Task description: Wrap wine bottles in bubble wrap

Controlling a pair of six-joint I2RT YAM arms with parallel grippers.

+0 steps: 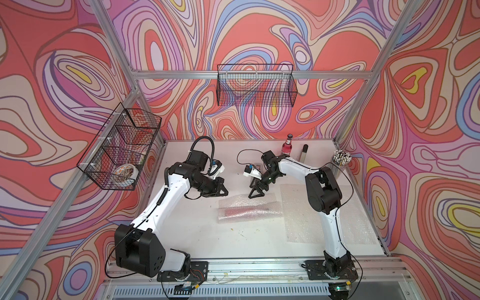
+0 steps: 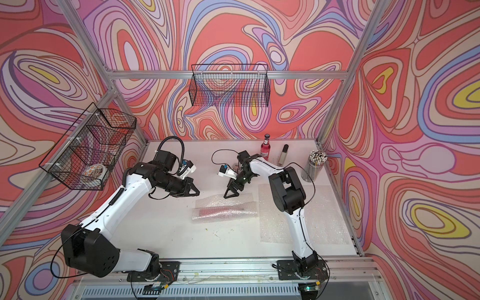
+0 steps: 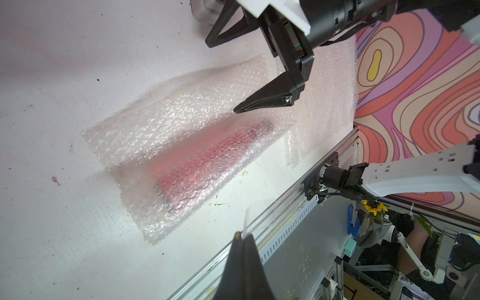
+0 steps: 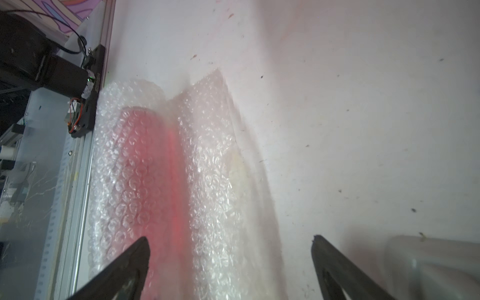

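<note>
A bottle with red liquid lies rolled in bubble wrap at the table's front middle. My left gripper is back from it, above and left; in its wrist view the fingertips are shut on a thin, clear strip. My right gripper hangs open over the wrap's upper right part, nothing between its fingers. A second red bottle stands at the back right. A flat bubble wrap sheet lies at the right.
A grey object sits just behind the right gripper. A dark-capped item and a container of sticks stand at the back right. Wire baskets hang at left and back. The table's left side is fairly clear.
</note>
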